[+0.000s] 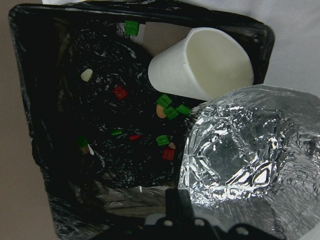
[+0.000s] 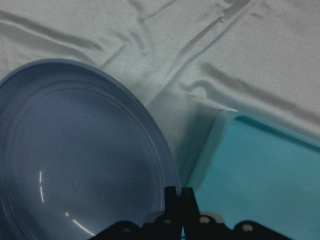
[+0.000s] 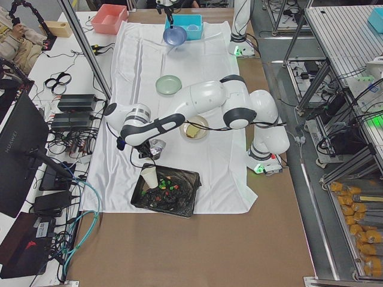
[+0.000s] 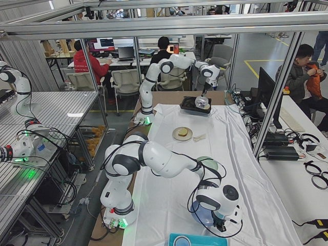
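My left gripper [image 3: 145,156] is shut on a foil-lined clear container [image 1: 230,155], holding it over the black-bagged bin [image 1: 35,125]. In the bin lie a white paper cup [image 1: 170,72] and scattered red and green bits [image 1: 120,92]. My right gripper is at the rim of the blue plate [image 2: 80,145], beside the light-blue tray [image 2: 270,180]; whether it holds the rim I cannot tell.
A beige plate with a yellow item [image 4: 182,131] and a green plate [image 3: 169,85] rest on the white cloth [image 3: 209,173]. A monitor and cables line the left side.
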